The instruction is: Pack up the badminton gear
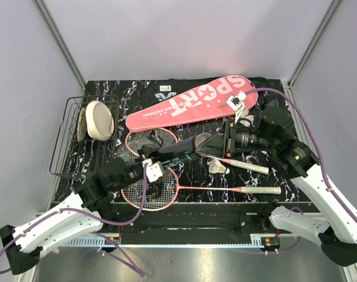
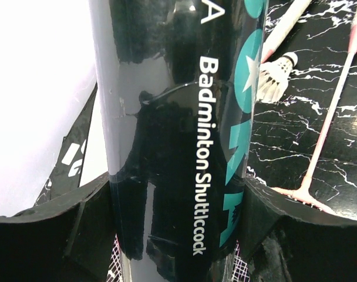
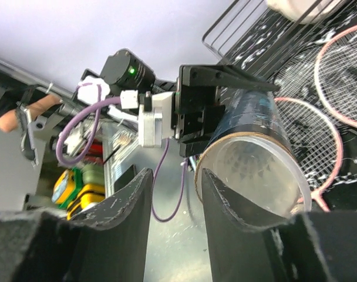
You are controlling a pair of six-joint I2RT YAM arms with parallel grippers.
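The dark shuttlecock tube (image 2: 172, 117) is held in the air above the rackets, with my left gripper shut around its sides. Its pale round end (image 3: 255, 173) faces my right gripper, whose fingers stand apart with only background between them; one fingertip overlaps the end's edge, and contact is unclear. On the dark marbled mat lie two red-framed rackets, the nearer one (image 1: 205, 188) with its handle to the right. A feather shuttlecock (image 1: 218, 167) rests between their handles; another (image 1: 241, 110) is partly hidden by the right arm. The red SPORT racket bag (image 1: 193, 104) lies behind.
A wire basket (image 1: 63, 138) at the left holds a white round item (image 1: 100, 120) and a tan one. A black bag (image 1: 150, 96) lies partly under the red one. Grey walls bound the back and sides.
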